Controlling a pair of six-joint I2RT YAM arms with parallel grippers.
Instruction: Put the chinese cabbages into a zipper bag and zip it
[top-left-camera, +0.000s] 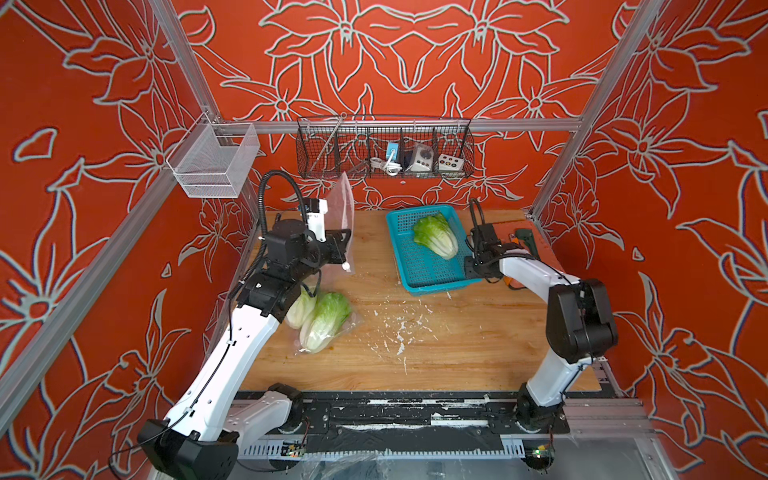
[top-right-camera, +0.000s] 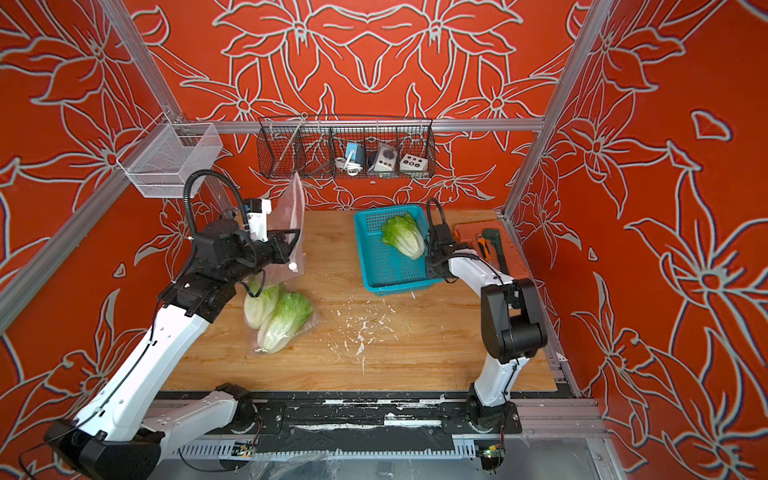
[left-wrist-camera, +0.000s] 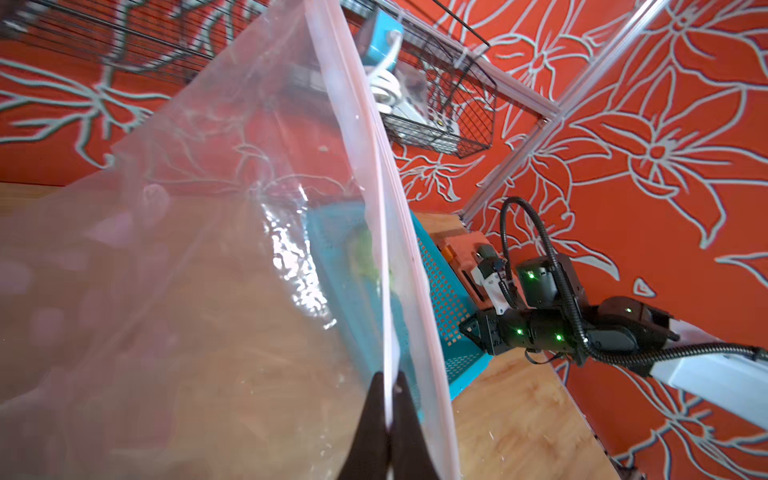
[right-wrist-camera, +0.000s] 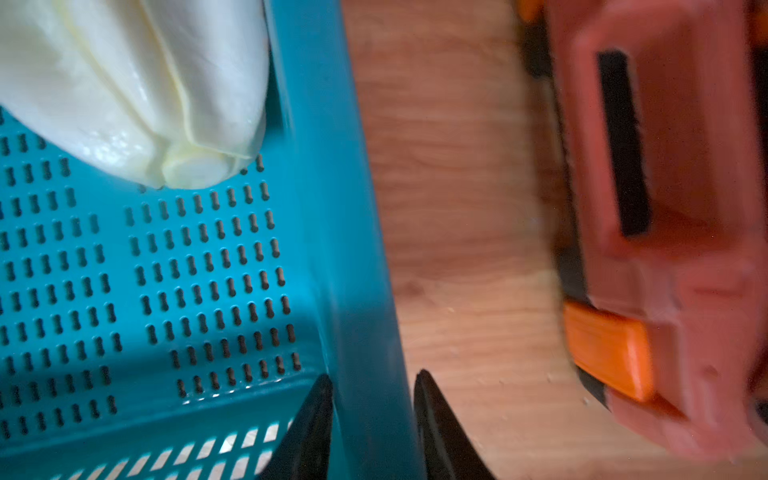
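Note:
A clear pinkish zipper bag (left-wrist-camera: 200, 264) hangs upright by its edge, with my left gripper shut on that edge. Two Chinese cabbages, a nearer one (top-left-camera: 326, 321) and one partly behind the arm (top-left-camera: 299, 310), lie inside clear plastic on the table at the left. A third cabbage (top-left-camera: 436, 236) rests in the teal basket (right-wrist-camera: 340, 184), its white base (right-wrist-camera: 192, 152) toward the right wall. My right gripper is shut on the basket's right rim, one finger (right-wrist-camera: 308, 424) inside the wall and the other outside.
An orange-red case (right-wrist-camera: 672, 264) lies on the table right of the basket. White scraps (top-left-camera: 400, 328) are scattered at the middle front, where the wood is otherwise clear. A wire rack (top-left-camera: 384, 148) hangs on the back wall.

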